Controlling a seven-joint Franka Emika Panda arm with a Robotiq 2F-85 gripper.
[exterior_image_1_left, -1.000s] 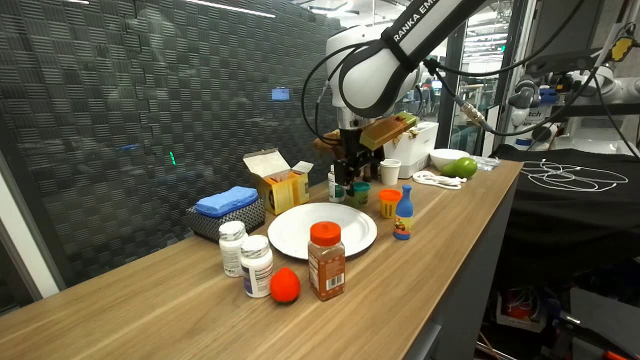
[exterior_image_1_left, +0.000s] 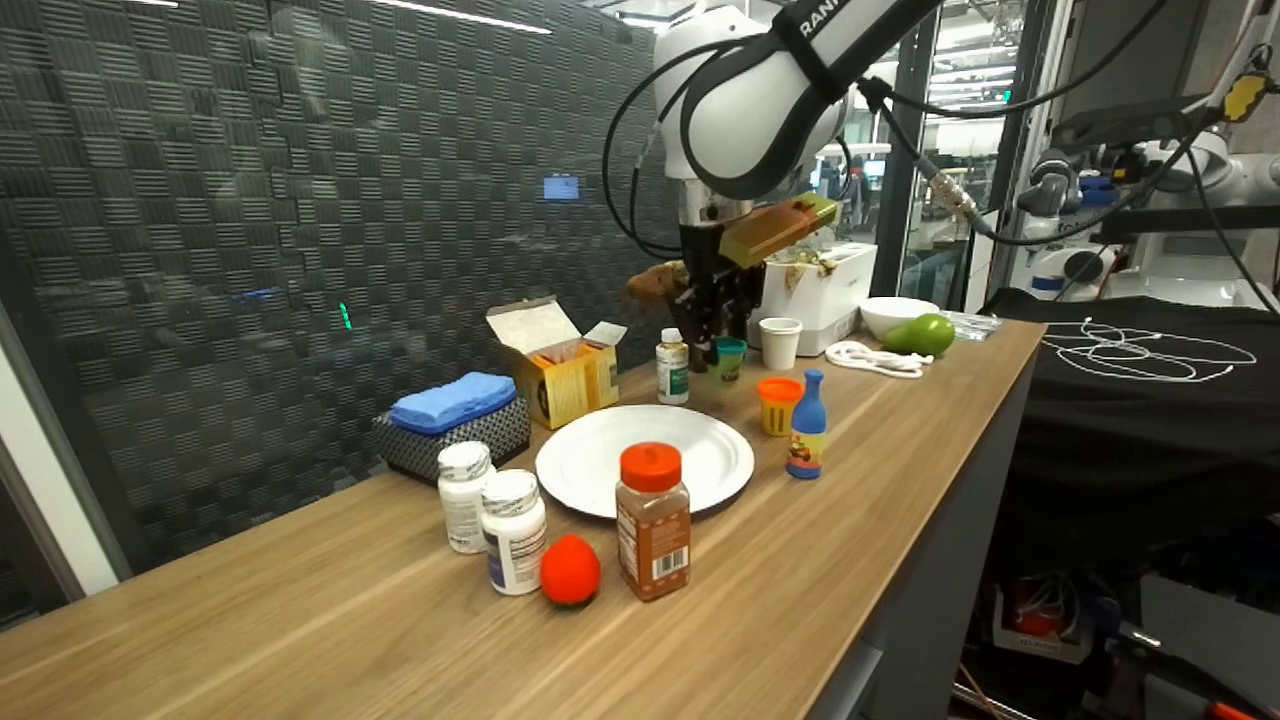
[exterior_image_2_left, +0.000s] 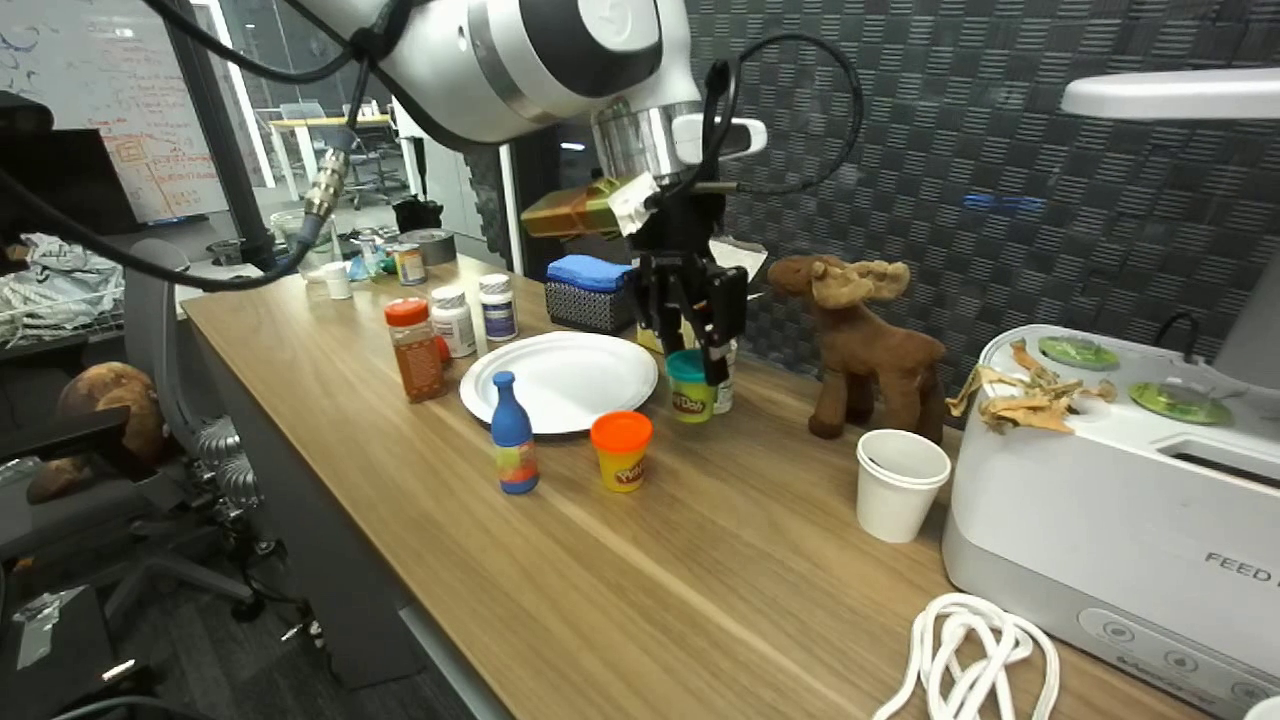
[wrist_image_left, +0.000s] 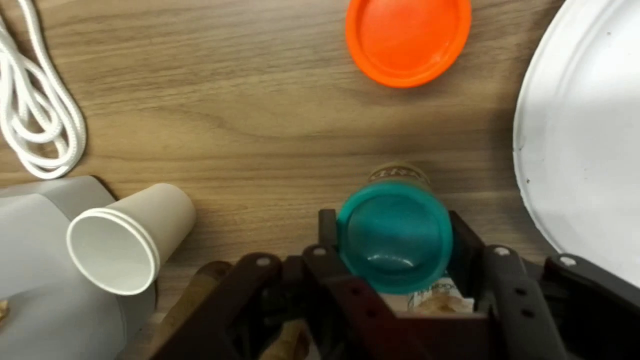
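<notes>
In the wrist view my gripper is shut on a tub with a teal lid (wrist_image_left: 399, 237), one black finger on each side. The same Play-Doh tub (exterior_image_2_left: 692, 398) shows its green label in exterior view 2, and in exterior view 1 the teal-lidded tub (exterior_image_1_left: 729, 358) hangs beneath the arm, seemingly just off the table. A second tub with an orange lid (exterior_image_2_left: 621, 451) stands nearby. The white plate (exterior_image_1_left: 576, 462) lies beside both tubs.
Close by the held tub are a small white bottle (exterior_image_1_left: 673, 370), stacked paper cups (exterior_image_2_left: 897, 492) and a brown moose toy (exterior_image_2_left: 876, 348). A blue bottle (exterior_image_1_left: 807, 430) stands near the orange-lidded tub. White rope (exterior_image_2_left: 978, 660) lies beside the white appliance (exterior_image_2_left: 1080, 528). Bare table stretches along the front.
Gripper and teal-lidded tub have risen together from their position one second ago. The other table objects stay where they were.
</notes>
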